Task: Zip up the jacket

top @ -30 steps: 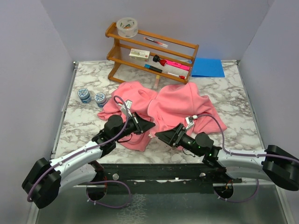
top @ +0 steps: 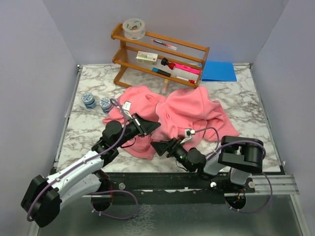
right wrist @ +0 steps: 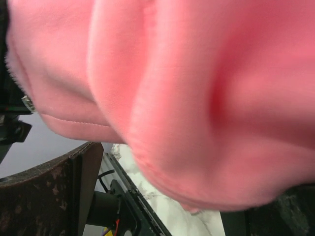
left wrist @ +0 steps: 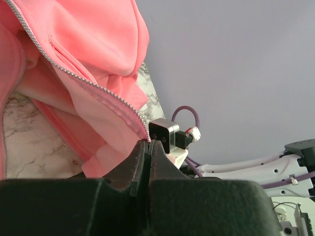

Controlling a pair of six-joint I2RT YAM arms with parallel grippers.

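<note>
A pink jacket lies spread open on the marble table. In the left wrist view one zipper edge runs down to my left gripper, which is shut on its end; another zipper edge lies at the left. My right gripper is low at the jacket's front middle, just below and right of the left one. In the right wrist view pink fabric fills most of the frame above a dark finger; what lies between its fingers cannot be seen.
A wooden rack with small items stands at the back, with a blue sheet to its right. Two round tins sit at the left. Bare marble shows along both sides.
Both grippers have shifted slightly left, the right one more clearly, its arm drawing inward toward the middle of the jacket's front.
</note>
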